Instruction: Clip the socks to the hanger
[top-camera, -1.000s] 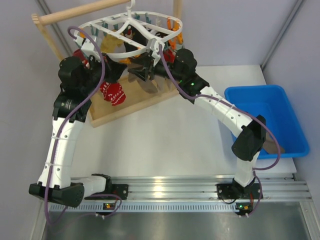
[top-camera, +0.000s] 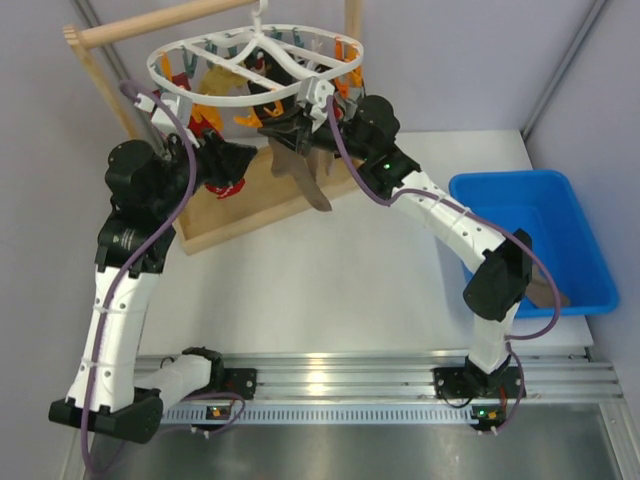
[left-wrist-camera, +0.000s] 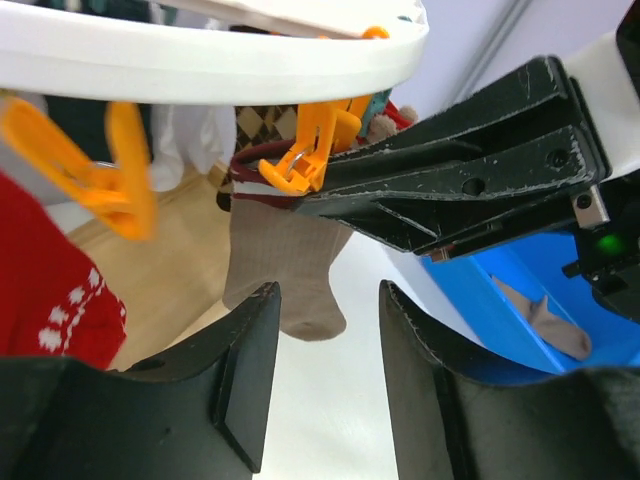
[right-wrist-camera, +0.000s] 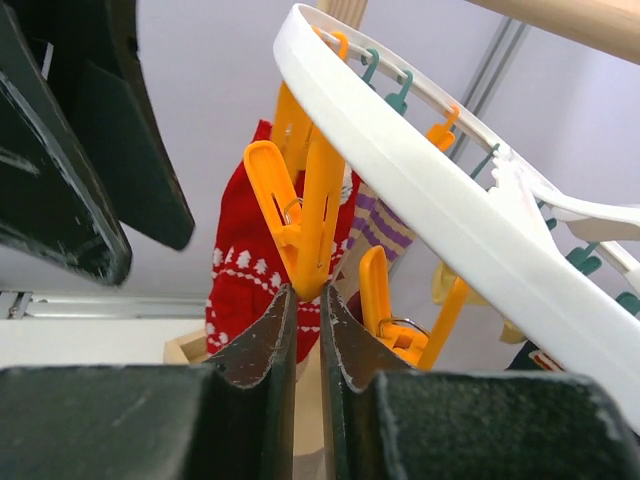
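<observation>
Over the frame hangs the white ring hanger (top-camera: 230, 101) with orange and teal clips. In the left wrist view a grey-brown sock (left-wrist-camera: 285, 262) with a maroon cuff hangs below an orange clip (left-wrist-camera: 310, 150), its cuff at the clip's lower end. My left gripper is open and empty, below and in front of that sock. My right gripper has its fingertips close together at an orange clip's lower tip (right-wrist-camera: 310, 280). Whether cloth lies between them is hidden. A red patterned sock (right-wrist-camera: 245, 245) hangs behind.
A wooden stand (top-camera: 265, 200) surrounds the hanger. The blue bin (top-camera: 535, 205) at right holds a brown sock (top-camera: 545, 291). Another orange clip (right-wrist-camera: 395, 320) sits close beside my right fingers. The white table (top-camera: 300, 290) is clear in front.
My left gripper has drawn toward the front, and the hanger has shifted slightly left. The grey-brown sock's toe has swung right. My right arm has barely moved.
</observation>
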